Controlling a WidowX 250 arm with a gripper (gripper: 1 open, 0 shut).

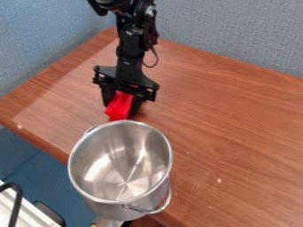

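A red object (119, 105) is held low over the wooden table, just behind a steel pot (122, 168). My black gripper (120, 99) is shut on it from above, its fingers partly hiding it. The pot stands at the table's near left edge, open at the top, and looks empty inside.
Bare tabletop (236, 142) fills the right side. Blue-grey padded walls close off the back and left. At the lower left, past the table's edge, are a white item and some dark parts.
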